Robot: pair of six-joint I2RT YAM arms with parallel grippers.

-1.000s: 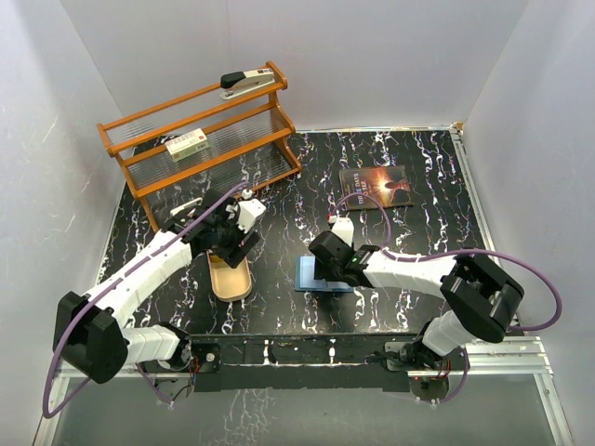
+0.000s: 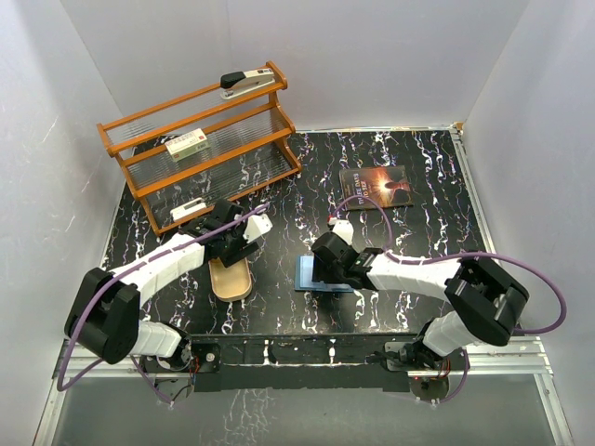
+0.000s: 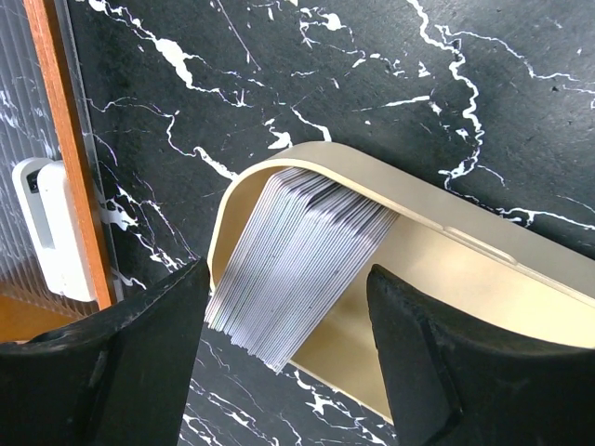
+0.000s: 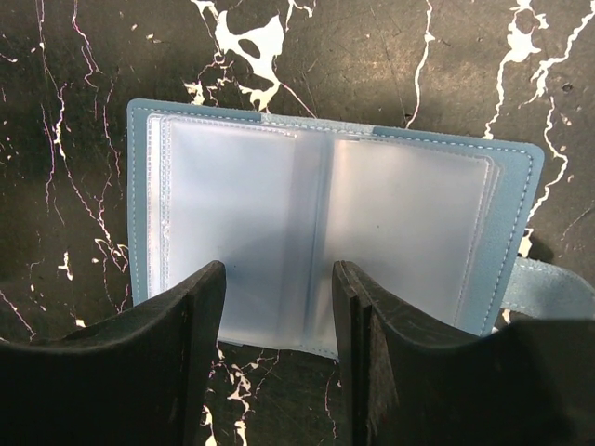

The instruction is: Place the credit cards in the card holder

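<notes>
In the left wrist view a stack of white cards (image 3: pixel 297 260) leans in one end of a beige open box (image 3: pixel 483 288), also seen at the left in the top view. My left gripper hangs open over the cards, one finger either side. The card holder (image 4: pixel 409 223), a light blue booklet with clear sleeves, lies open on the dark marble table. My right gripper is open above its lower middle, nothing visible between its fingers. In the top view both grippers partly hide the box and the holder.
A wooden shelf (image 2: pixel 214 130) with staplers and a small box stands at the back left. A book (image 2: pixel 376 186) lies at the back right. The table's middle and right are mostly clear.
My left gripper has moved lower over the beige box and slightly toward the front, its arm shifting with it. The right arm has barely moved.
</notes>
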